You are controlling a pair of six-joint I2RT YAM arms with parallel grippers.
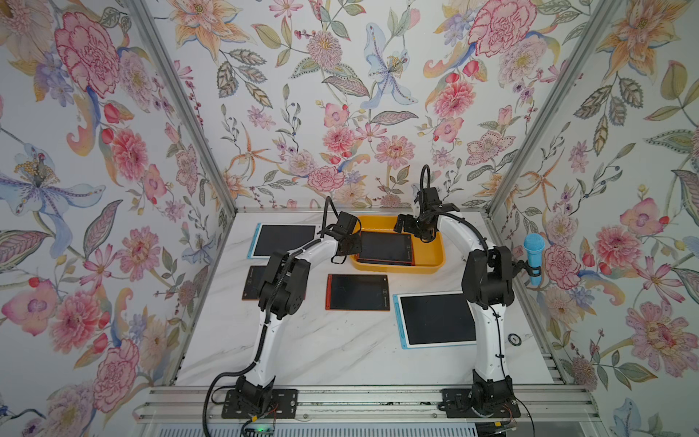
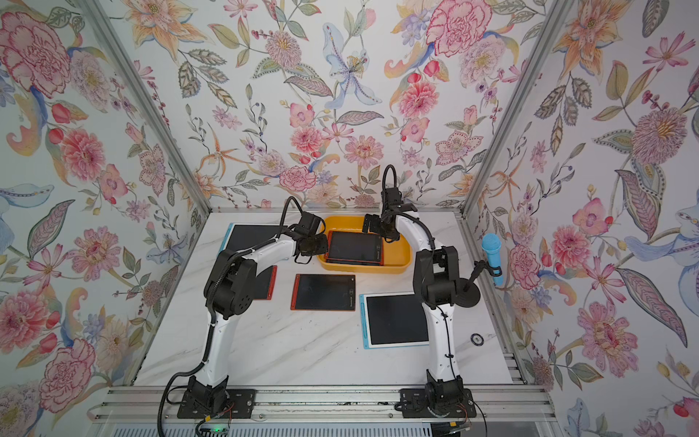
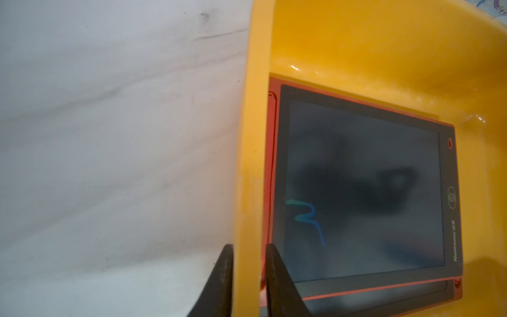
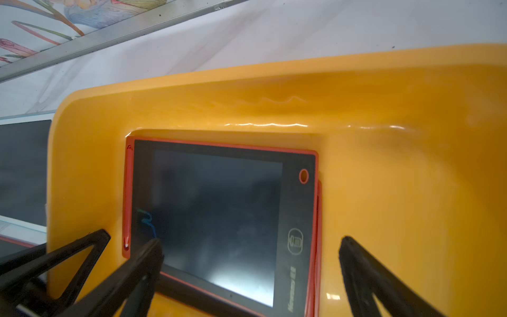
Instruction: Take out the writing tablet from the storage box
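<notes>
A red-framed writing tablet (image 4: 216, 211) with a small blue squiggle on its dark screen lies in the left part of the yellow storage box (image 4: 412, 158). Under it, another red-edged tablet (image 3: 380, 298) peeks out along one side. My right gripper is wide open above the box, its fingers apart over the tablet's screen and the bare floor to its right, holding nothing. At the box's left wall, my left gripper is part open, one finger outside and one inside, with the rim between them and only slight gaps.
Outside the box lie a red-framed tablet (image 1: 357, 292) in front, another dark tablet (image 1: 252, 282) at left, and white-and-blue tablets, one at back left (image 1: 285, 241) and one at front right (image 1: 437, 319). The table's front middle is clear.
</notes>
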